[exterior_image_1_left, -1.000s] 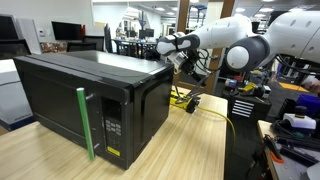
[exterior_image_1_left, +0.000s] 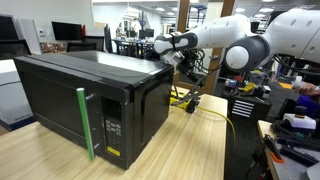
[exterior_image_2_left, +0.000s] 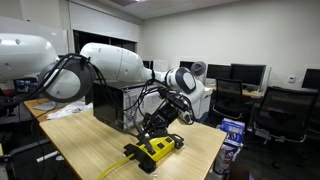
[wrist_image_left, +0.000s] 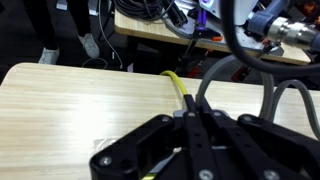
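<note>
In the wrist view my gripper is at the bottom middle, pointing over the table. Its fingers look shut on a grey cable (wrist_image_left: 212, 72), which rises from between the fingertips and bends over to the right. Exterior view 2 has the gripper (exterior_image_2_left: 150, 130) low above a yellow-and-black object (exterior_image_2_left: 163, 148) on the table; I cannot tell whether they touch. A yellow cable (exterior_image_2_left: 115, 168) runs from that object toward the front. The gripper's body hides part of the table beneath it in the wrist view.
A large black microwave (exterior_image_1_left: 85, 100), door closed, stands beside the arm with a green strip (exterior_image_1_left: 86, 125) on its front. Bare wooden table (exterior_image_1_left: 185, 150) lies before it. A thick black cable (wrist_image_left: 250, 55) hangs across the wrist view. Office chairs (exterior_image_2_left: 285, 115) stand beyond the table.
Very little differs: the arm's wrist section sits slightly higher than before. The microwave and the yellow cable have stayed in place.
</note>
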